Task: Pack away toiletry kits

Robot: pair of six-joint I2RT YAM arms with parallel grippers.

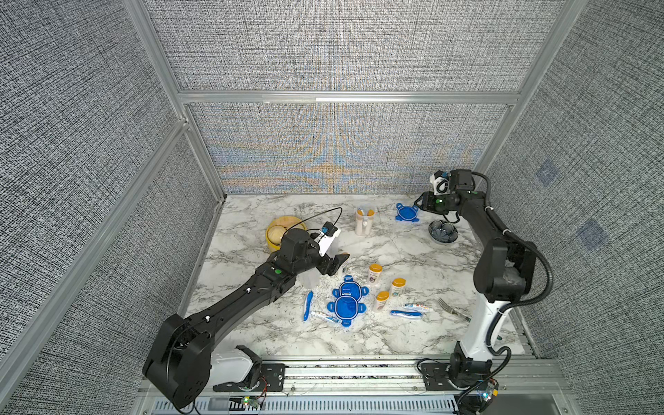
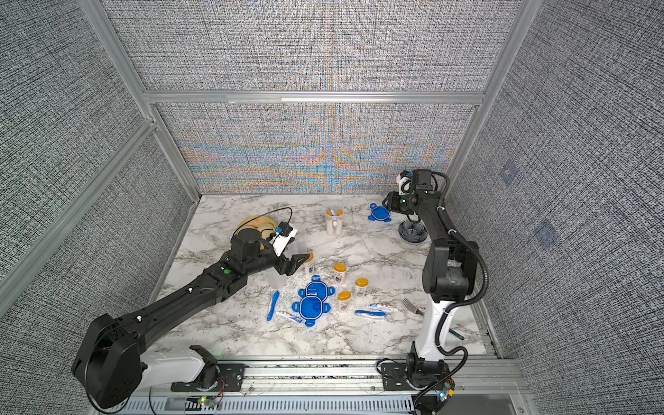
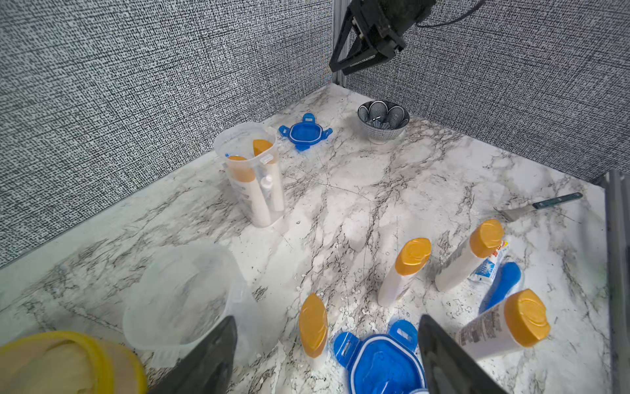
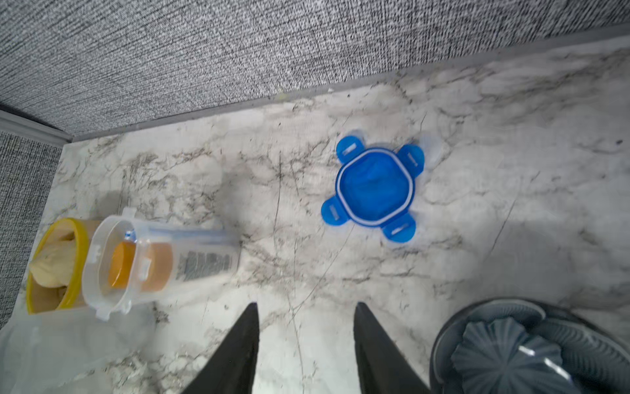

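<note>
My left gripper stands open, low over an orange-capped bottle [image 3: 313,321], beside an empty clear container [image 3: 176,295] and two blue lids [image 1: 348,304]. Three more capped bottles [image 1: 375,273] stand right of it, near toothbrushes [image 1: 406,314] and toothpaste tubes [image 3: 484,266]. A clear container [image 3: 252,190] holding orange-capped bottles stands at the back middle. My right gripper hangs open and empty at the back right, near a third blue lid [image 4: 374,185].
A yellow bowl [image 1: 299,221] sits at the left. A dark bowl [image 1: 443,236] with round items is at the back right. A spatula-like utensil [image 3: 554,201] lies at the right edge.
</note>
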